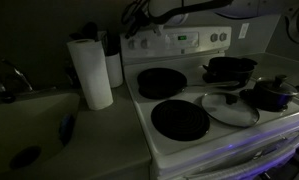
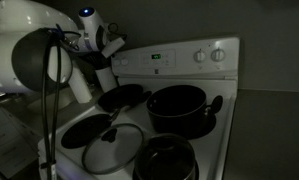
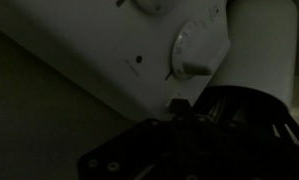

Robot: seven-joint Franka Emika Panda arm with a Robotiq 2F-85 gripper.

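Observation:
My gripper [image 1: 132, 32] hangs at the left end of the stove's control panel [image 1: 179, 41], above the back of the cooktop. In the wrist view its dark fingertips [image 3: 179, 106] are together, just below a white control knob [image 3: 197, 50]; nothing shows between them. Whether they touch the panel is too dark to tell. A second knob [image 3: 155, 4] is cut off by the top edge. Exterior view 2 has the gripper [image 2: 115, 42] at the panel's left end too.
A frying pan [image 1: 162, 82], a black pot [image 1: 229, 69], a glass lid [image 1: 229, 109] and a lidded pan [image 1: 274, 93] occupy the stove. Left of the stove stand a paper towel roll [image 1: 91, 75] and a utensil holder [image 1: 114, 69]; farther left is the sink [image 1: 64, 105].

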